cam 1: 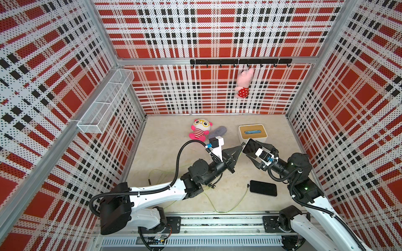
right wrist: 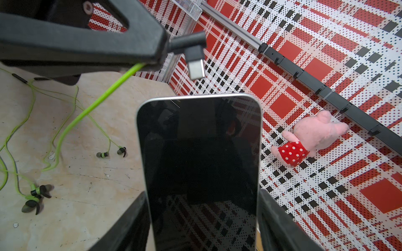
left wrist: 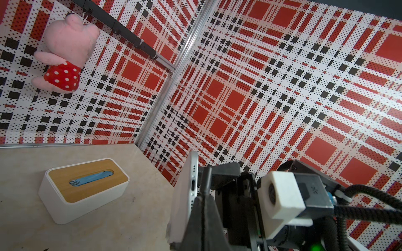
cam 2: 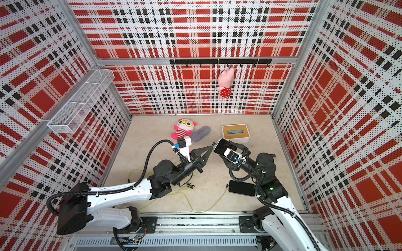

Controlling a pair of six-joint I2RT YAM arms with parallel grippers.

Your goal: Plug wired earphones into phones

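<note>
My right gripper is shut on a black-screened phone [right wrist: 201,167], a finger along each long side, its end edge facing the left gripper. In the left wrist view, the port shows in the end of the raised phone [left wrist: 193,179]. My left gripper [cam 1: 241,146] is shut on the dark angled earphone plug [right wrist: 196,62], whose metal tip points down just beyond that edge, apart from it. A green cable [right wrist: 90,109] trails from the fingers. On the table, a second phone [cam 1: 263,188] lies flat with another plug [cam 1: 248,185] at its left end.
Green-black earbuds [right wrist: 39,196] and loose cable lie on the table below the arms. Farther back are a white box with a wooden lid [cam 1: 252,138], a plush panda [cam 1: 201,129] and a grey case [cam 1: 217,131]. A pink plush [cam 1: 244,83] hangs on the back wall.
</note>
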